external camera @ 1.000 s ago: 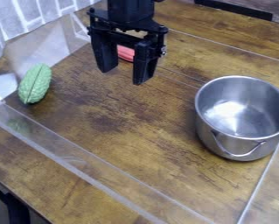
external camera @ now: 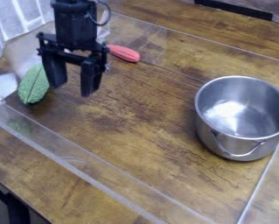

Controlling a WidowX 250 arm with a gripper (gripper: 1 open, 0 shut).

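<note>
The black gripper (external camera: 73, 77) hangs over the left side of the wooden table, open, its two fingers apart and pointing down, just right of a green ribbed vegetable-like object (external camera: 33, 87) lying at the left. A pink object (external camera: 125, 53) lies behind the gripper to the right. A steel pot (external camera: 240, 118) stands on the right. Nothing shows between the fingers.
The wooden table (external camera: 153, 149) is clear in the middle and front. Clear plastic edges run along the left, front and right. A white cloth (external camera: 13, 22) is at the back left, with a small white object (external camera: 3, 85) at the far left.
The gripper has moved left and somewhat down toward the green object, uncovering more of the pink object. The pot and objects on the table have not moved.
</note>
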